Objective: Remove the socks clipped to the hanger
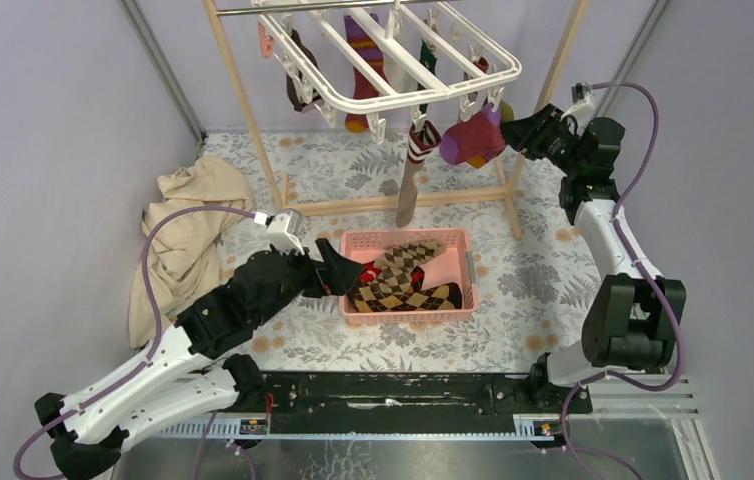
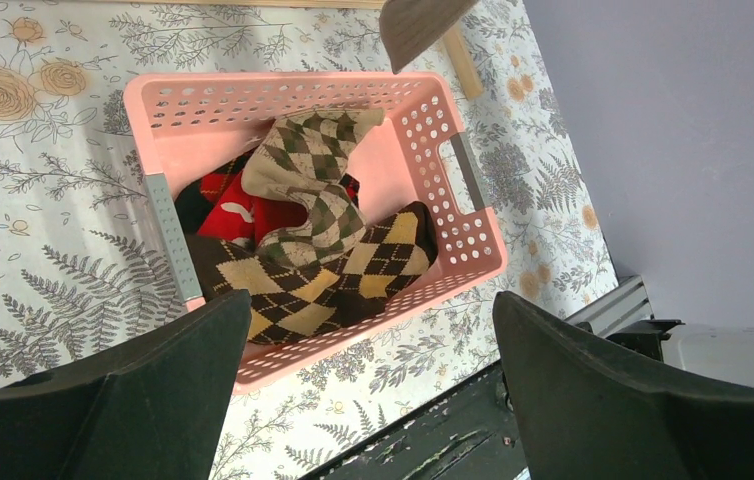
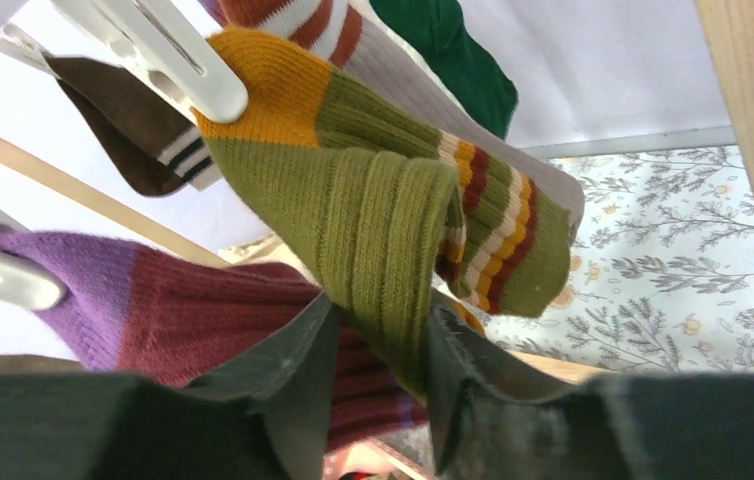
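Socks hang by clips from the white hanger (image 1: 393,97). Among them are a beige sock with a striped cuff (image 1: 415,170) and a purple and maroon sock (image 1: 475,138). My right gripper (image 1: 513,136) is at the hanger's right end. In the right wrist view its blurred fingers (image 3: 288,385) flank a fold in an olive striped sock (image 3: 373,220); the sock's top is still in a white clip (image 3: 198,75). How firmly they hold it is unclear. My left gripper (image 1: 343,268) stands open and empty at the left side of the pink basket (image 1: 405,318).
Argyle socks (image 2: 303,285) and a red one (image 2: 238,215) lie in the basket. A wooden stand (image 1: 393,202) spans behind it, and a beige cloth (image 1: 185,225) is heaped at the left. Patterned floor right of the basket is clear.
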